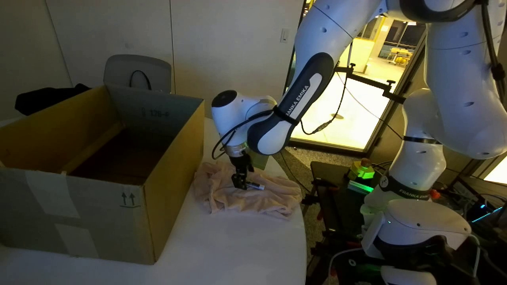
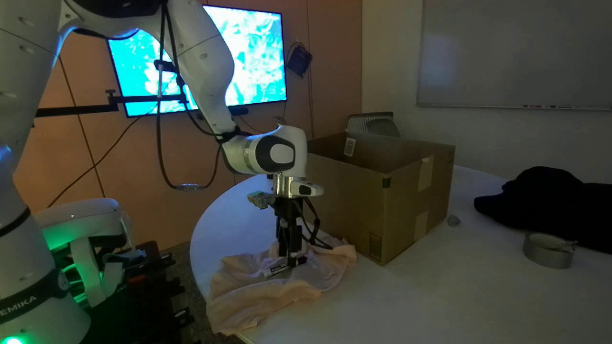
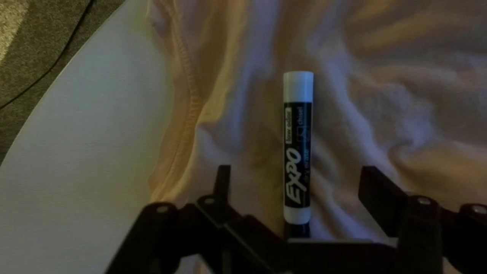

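A black-and-white EXPO marker [image 3: 297, 155] lies on a crumpled pink cloth [image 3: 255, 150], its white end pointing away from my gripper in the wrist view. My gripper [image 1: 241, 184] is low over the cloth, pointing down around the marker's near end. Its left finger [image 3: 222, 185] and right finger [image 3: 381, 196] stand apart, with a gap on either side of the marker. The marker's near tip is hidden behind the gripper's dark parts. In the second exterior view, the marker [image 2: 276, 270] sticks out beside the gripper [image 2: 291, 263].
A large open cardboard box [image 1: 174, 173] stands on the white table [image 1: 237, 251], close beside the cloth. A tape roll [image 2: 548, 251] and black fabric [image 2: 545, 200] lie on the table beyond the box. The front of the table is bare.
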